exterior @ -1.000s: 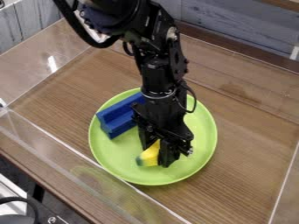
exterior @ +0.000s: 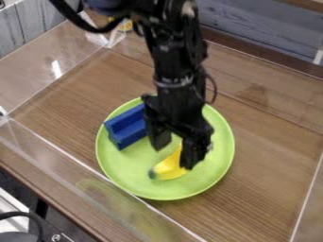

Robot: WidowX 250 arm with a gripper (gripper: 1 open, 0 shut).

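The black arm comes down from the top centre, blurred, to my gripper (exterior: pixel 176 136) over a green plate (exterior: pixel 209 173). The gripper is open, its fingers apart above and around a yellow object (exterior: pixel 167 167) lying on the plate. A blue block (exterior: pixel 124 126) lies on the plate's left part, partly behind the arm.
The wooden table has free room left and right of the plate. Clear edging runs along the lower left, with a black cable at the bottom left corner. A small yellow item (exterior: pixel 124 25) is at the back, beside the arm.
My gripper has risen from low around the yellow object, which now shows more fully on the plate.
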